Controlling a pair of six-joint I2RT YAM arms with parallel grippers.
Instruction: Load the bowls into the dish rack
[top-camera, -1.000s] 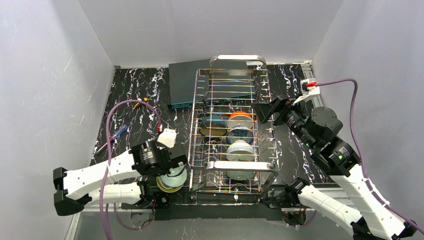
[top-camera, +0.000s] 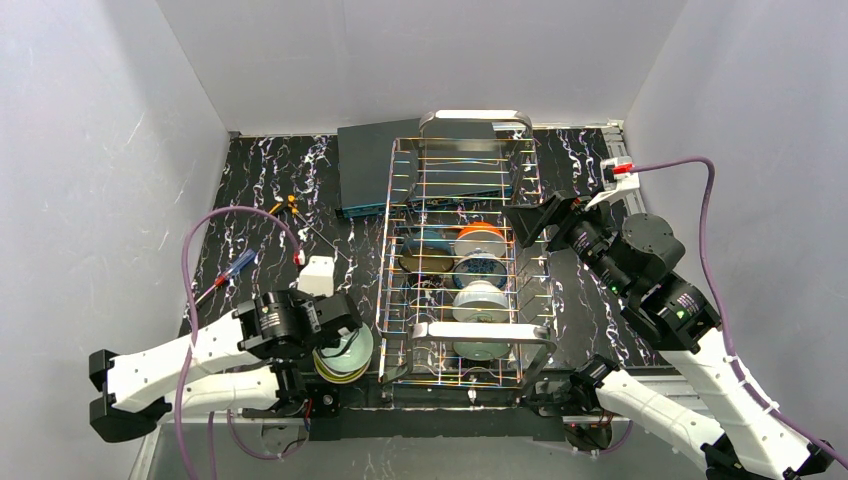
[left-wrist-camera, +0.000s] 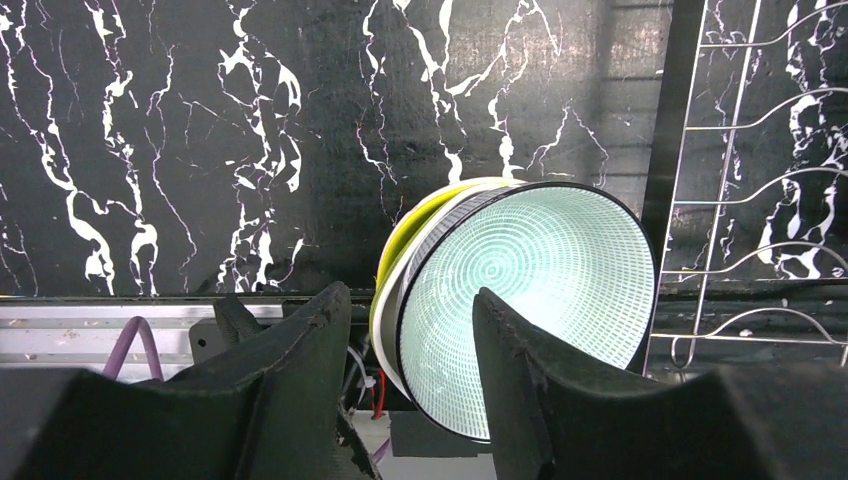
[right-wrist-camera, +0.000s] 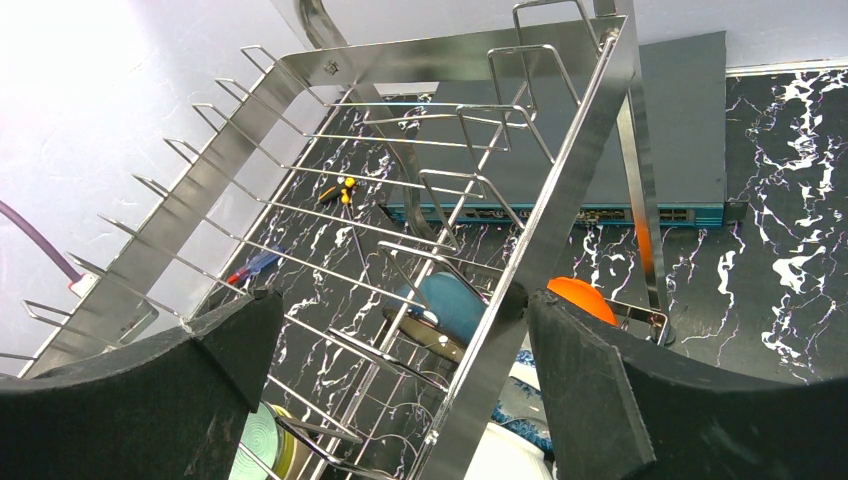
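A stack of bowls, a pale green bowl (left-wrist-camera: 540, 270) on top of white and yellow ones, stands left of the metal dish rack (top-camera: 465, 330) near the front edge. My left gripper is open over the stack's left rim, its fingers apart with the rim between or below them; contact is unclear. Inside the rack's lower level are several bowls, among them an orange bowl (right-wrist-camera: 580, 295), a blue bowl (right-wrist-camera: 450, 300) and white ones. My right gripper is open beside the rack's upper right side, nothing held.
Pliers (top-camera: 280, 206) and a screwdriver (top-camera: 238, 265) lie on the left of the marble counter. A flat dark device (top-camera: 370, 160) sits behind the rack. Grey walls enclose the sides and back.
The left arm has moved slightly left over the bowl stack. The right arm and the rack look unchanged.
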